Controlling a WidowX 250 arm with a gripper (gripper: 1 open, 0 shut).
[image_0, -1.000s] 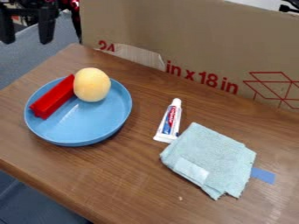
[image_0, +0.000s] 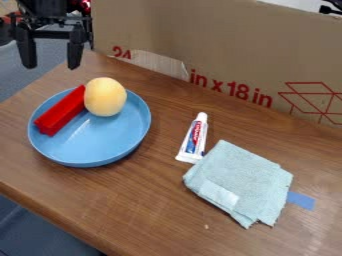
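My black gripper (image_0: 52, 58) hangs at the upper left of the camera view, above and behind the blue plate (image_0: 112, 140), its two fingers open and apart with nothing seen between them. On the plate lie a red bar-shaped object (image_0: 60, 111) and a pale yellow round object (image_0: 106, 97), side by side. A white toothpaste tube (image_0: 193, 138) lies on the wooden table to the right of the plate. A folded light blue cloth (image_0: 238, 184) lies at the front right.
A cardboard box (image_0: 241, 55) stands along the back of the table (image_0: 147, 210). A piece of blue tape (image_0: 301, 200) is at the right. The table's front left is bare, with its edge at the lower left.
My gripper has shifted a little within the upper left, rightward and lower, still open. The objects on the table have not moved.
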